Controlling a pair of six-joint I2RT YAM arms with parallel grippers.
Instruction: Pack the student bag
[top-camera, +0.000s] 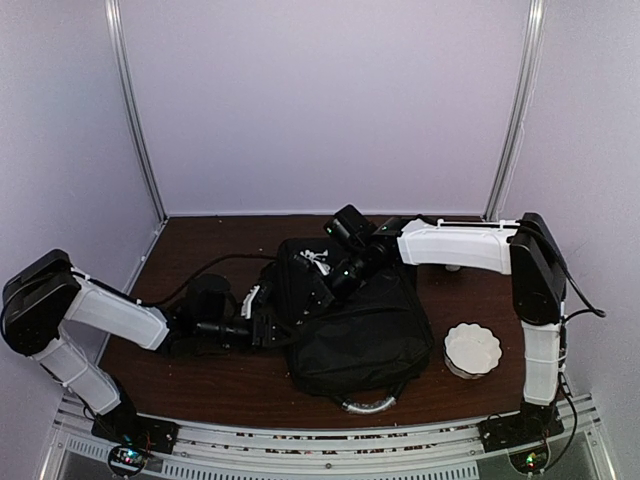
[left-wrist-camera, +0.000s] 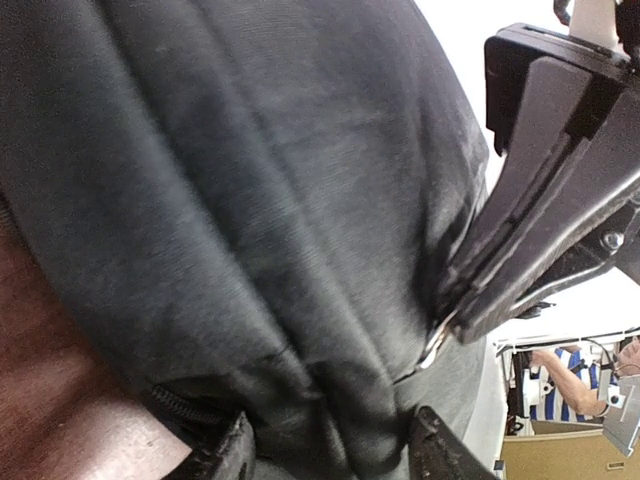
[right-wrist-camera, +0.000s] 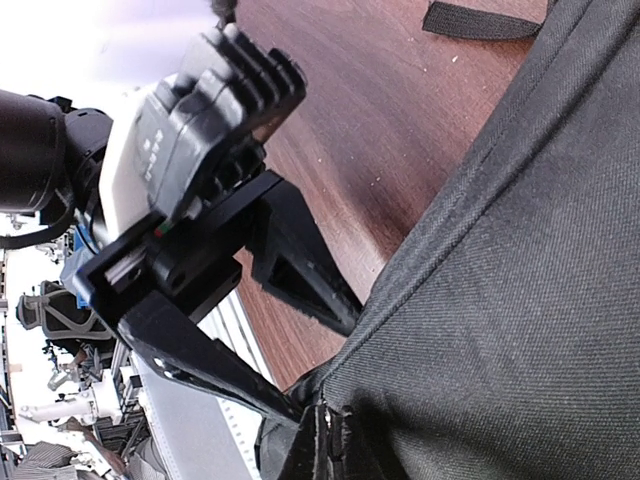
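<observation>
The black backpack (top-camera: 372, 350) lies on the table, its handle toward the front. Shut at the bag's edge, my right gripper has a small shiny metal piece, apparently a zipper pull (left-wrist-camera: 432, 352), at its fingertips; they largely hide it. My left gripper is at the bag's left side, its fingers (left-wrist-camera: 228, 455) apart with wrinkled fabric between them. In the right wrist view the left gripper's fingers (right-wrist-camera: 300, 280) reach either side of the bag's edge. Whether they clamp the cloth I cannot tell.
A white scalloped bowl-like stack (top-camera: 472, 350) stands right of the bag. Bare table (top-camera: 230, 395) shows at front left. Both arms meet closely over the bag's left half. A black strap (right-wrist-camera: 480, 22) lies on the table beyond the bag.
</observation>
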